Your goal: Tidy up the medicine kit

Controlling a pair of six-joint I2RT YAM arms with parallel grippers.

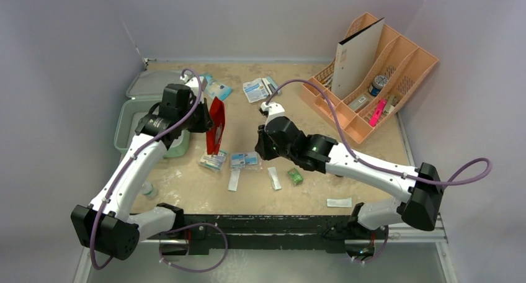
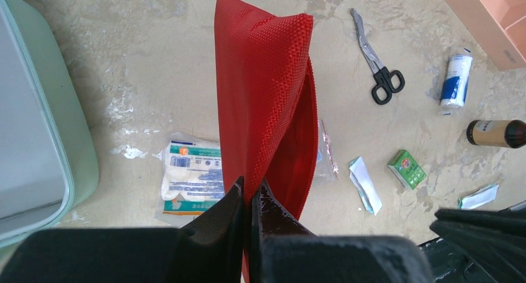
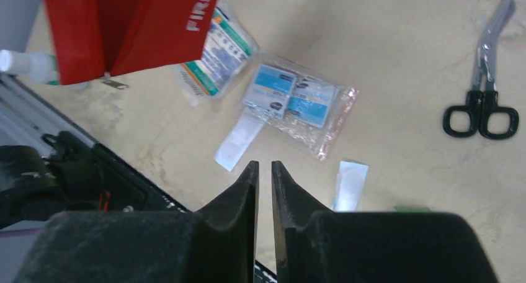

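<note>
A red first-aid pouch hangs from my left gripper, which is shut on the cloth at its edge; the pouch gapes along one side. To the left stands the pale green case with its lid laid back. My right gripper is a little open, its fingers apart with nothing between them, above the table. Below it are a clear bag of blue-white packets, a white strip and another white packet. A dressing packet lies partly behind the pouch.
Scissors, a rolled bandage, a brown bottle and a green box lie loose on the table. A peach divided organizer stands at the back right. A small white bottle is near the left arm.
</note>
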